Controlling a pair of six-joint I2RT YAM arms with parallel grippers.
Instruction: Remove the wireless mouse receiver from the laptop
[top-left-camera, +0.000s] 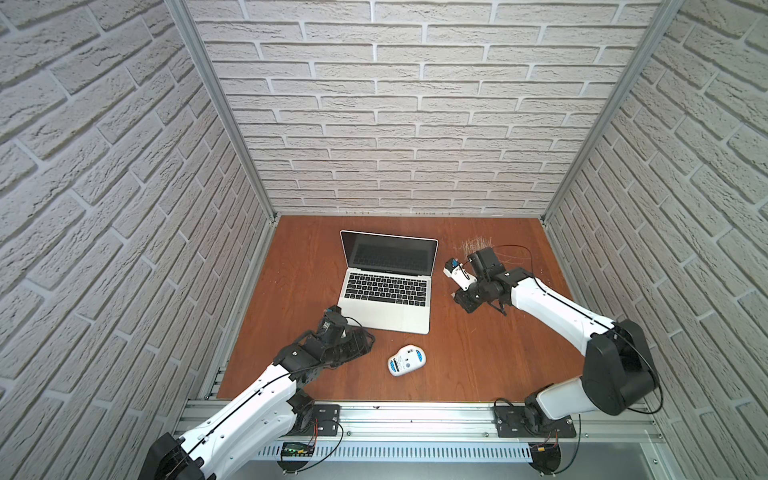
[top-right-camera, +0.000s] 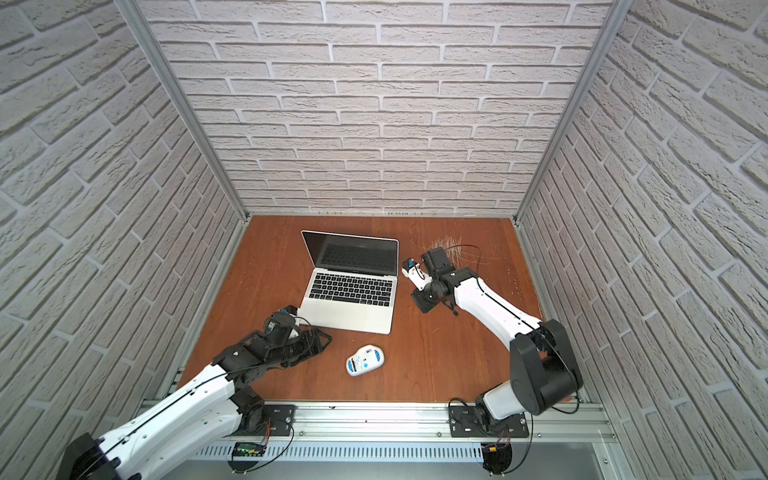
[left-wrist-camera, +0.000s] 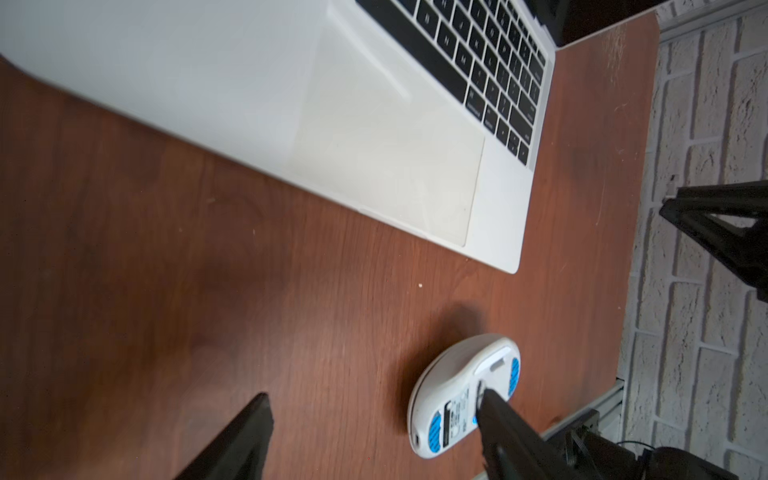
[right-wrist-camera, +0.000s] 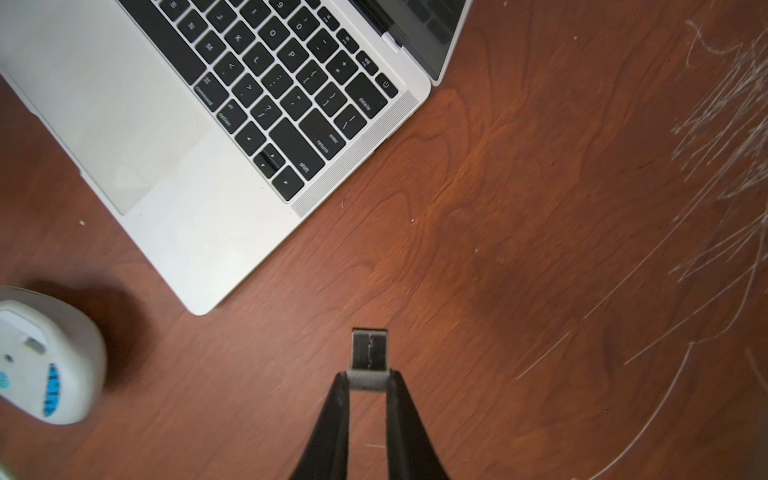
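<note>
In the right wrist view my right gripper is shut on the small dark receiver, which sticks out past its fingertips with a pale band near the fingers. It hangs over bare wood, to the right of the open laptop and apart from it. The laptop's right side edge is clear in that view. My left gripper has its fingers spread with nothing between them, left of the mouse and in front of the laptop's near edge. A white mouse lies upside down with blue pads showing.
Bare table stretches to the right of the mouse and in front of the right arm. Pale scratches mark the wood at the back right. Brick-patterned walls enclose the back and sides.
</note>
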